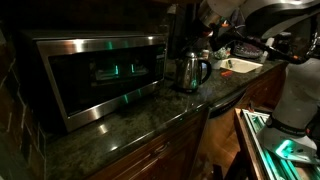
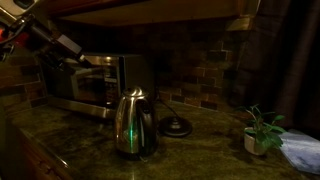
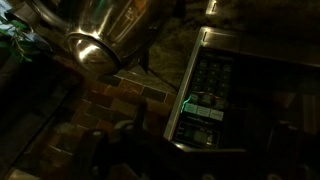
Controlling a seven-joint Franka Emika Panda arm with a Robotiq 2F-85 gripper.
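A shiny steel kettle stands upright on the dark counter, in front of the microwave's right end; exterior view 1 shows the kettle with its black handle to the right. The microwave has its door shut. At upper left in exterior view 2, my gripper hangs in the air, clear of the kettle and open. In the wrist view the kettle fills the upper left, and the microwave's keypad is near the middle. The fingers are too dark there to make out clearly.
A round black base with a cord lies beside the kettle. Farther right are a potted plant and a pale cloth or bag. A sink is at the back.
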